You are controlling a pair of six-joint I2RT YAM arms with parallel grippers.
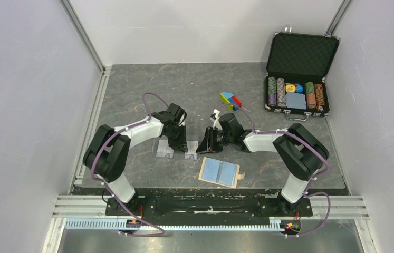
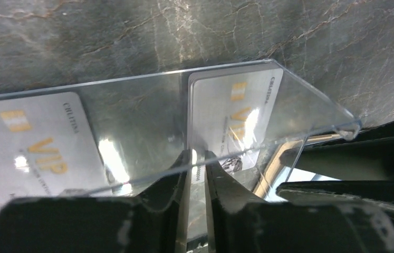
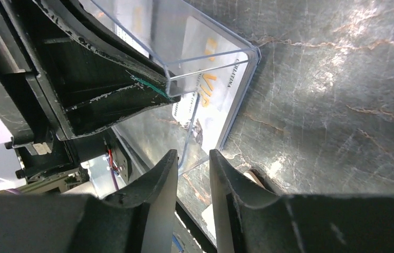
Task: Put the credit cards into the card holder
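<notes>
In the left wrist view, silver VIP cards (image 2: pixel 231 105) lie in two stacks in a clear acrylic holder (image 2: pixel 136 121) on the grey table. My left gripper is over the right stack at the holder's near edge, fingertips slightly apart; whether anything is between them is unclear. My right gripper stands just right of the holder, its fingertips a small gap apart near the clear end wall, nothing clearly held. In the top view both grippers (image 1: pixel 180 145) (image 1: pixel 203 146) nearly meet over the holder (image 1: pixel 163 148).
A board with blue pads (image 1: pixel 218 171) lies at front centre. Coloured blocks (image 1: pixel 230 100) sit behind the right arm, and an open chip case (image 1: pixel 297 97) is at back right. The back left of the table is clear.
</notes>
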